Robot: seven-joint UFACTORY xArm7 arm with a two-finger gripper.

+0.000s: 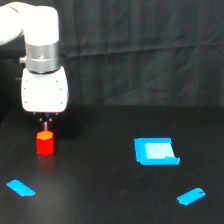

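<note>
On the left of the camera view, a small red block is at the lower end of my white arm. My gripper points down, its dark fingertips at the block's top, and it appears shut on the block. The fingers are small and dark against the background, so their exact grip is hard to make out. Whether the block's underside touches the black table cannot be told.
A blue-edged square with a pale middle lies right of centre on the black table. Blue strips lie at the front left and front right. Open table separates the block from the square.
</note>
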